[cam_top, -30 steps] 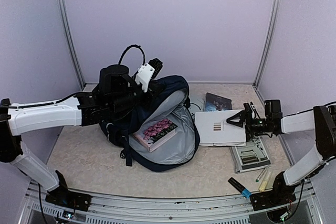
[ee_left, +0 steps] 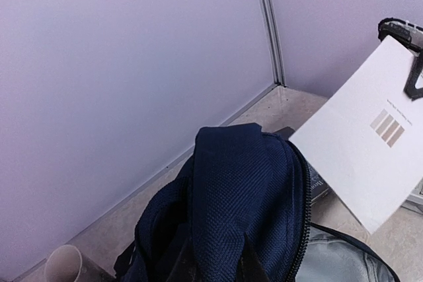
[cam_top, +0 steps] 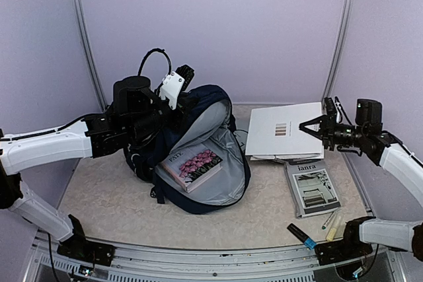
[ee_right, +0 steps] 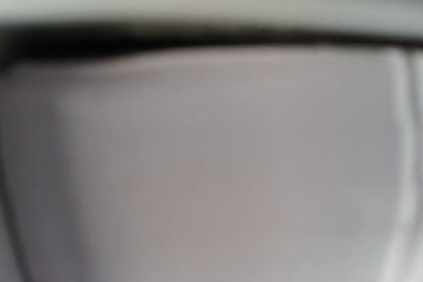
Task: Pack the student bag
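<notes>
The navy backpack (cam_top: 215,100) lies with its grey-lined mouth facing the front, a book with pink flowers (cam_top: 198,166) inside. My left gripper is shut on the bag's upper fabric; its fingertips are largely sunk in the cloth. At the right, a white book or folder (cam_top: 274,138) hangs raised above the table, its right edge in my right gripper (cam_top: 312,125). In the left wrist view the same white book (ee_left: 367,133) is tilted beside the bag. The right wrist view is filled by its blurred pale surface (ee_right: 218,163).
A grey-covered book (cam_top: 314,193) rests on the table below the white one. A blue-and-black marker (cam_top: 302,236), a yellow marker (cam_top: 334,228) and a thin pen (cam_top: 328,220) lie at the front right. A dark book (ee_left: 318,184) is partly hidden behind the white one.
The right gripper has lifted the white book, raising it up and toward the back right. It now covers the dark book in the top view. The left gripper has shifted slightly left.
</notes>
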